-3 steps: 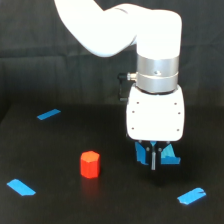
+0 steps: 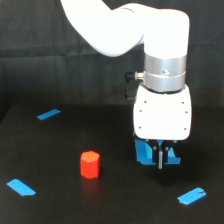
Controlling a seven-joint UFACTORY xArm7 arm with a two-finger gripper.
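A blue object [image 2: 143,152] rests on the black surface on the right side, partly hidden behind my gripper [image 2: 160,164]. The gripper points down, and its small dark fingers overlap the blue object in this view. Whether the fingers touch it or stand in front of it does not show, nor does the gap between them. To the left, apart from the gripper, a red block [image 2: 90,164] with a six-sided outline stands on the surface.
Blue strips lie flat on the black surface: a far-left strip [image 2: 48,114], a near-left strip [image 2: 20,187] and a near-right strip [image 2: 191,196]. A dark curtain [image 2: 60,60] hangs behind. Bare surface lies around the red block.
My arm and gripper have shifted slightly to the right. The blue object, the red block and the strips are where they were.
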